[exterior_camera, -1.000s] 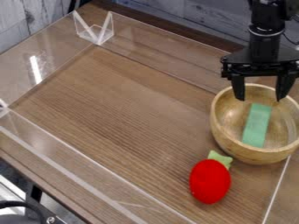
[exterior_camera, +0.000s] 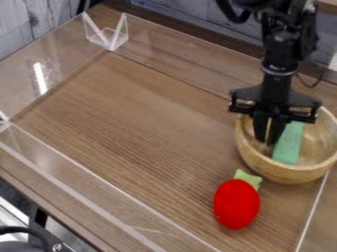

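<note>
A wooden bowl at the right holds a green object. The black gripper is over the bowl's left and back part, its lower parts blurred and partly covering the green object's left side. Whether its fingers are open or shut is hard to make out. Below the bowl lie a red oval object and a small light-green piece behind it.
The wooden table is clear across the middle and left. A white wire-like object stands at the back left, near the table's far edge.
The arm has moved left and a little down over the bowl, from above the bowl's back right. The bowl and red object look about where they were.
</note>
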